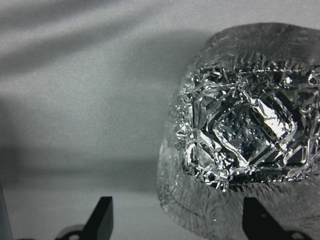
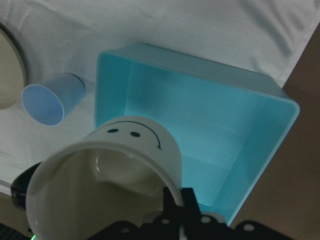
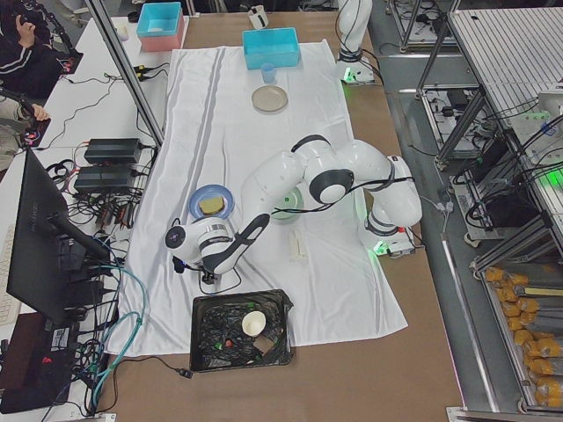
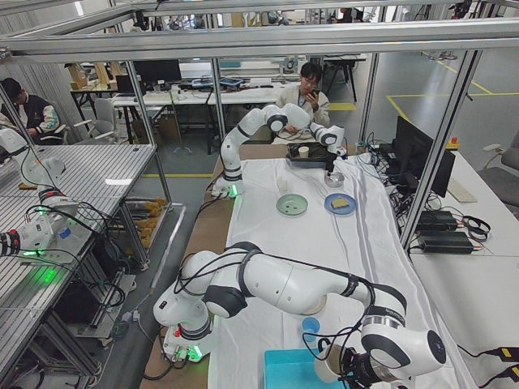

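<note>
My left gripper stands open just above a crinkled silver bowl (image 1: 250,125) with a translucent rim, on the white cloth near a blue plate (image 4: 341,209) holding a yellow sponge (image 4: 340,203). My right gripper is shut on the rim of a white mug (image 2: 150,135) with a smiley face, held over the near side of a cyan bin (image 2: 210,135). A blue cup (image 2: 52,100) stands beside the bin.
A green plate (image 4: 292,204) lies near the blue one. A beige plate (image 3: 269,102) sits before the bin. A black lined tray (image 3: 211,343) with a cream cup stands at the left arm's end of the table.
</note>
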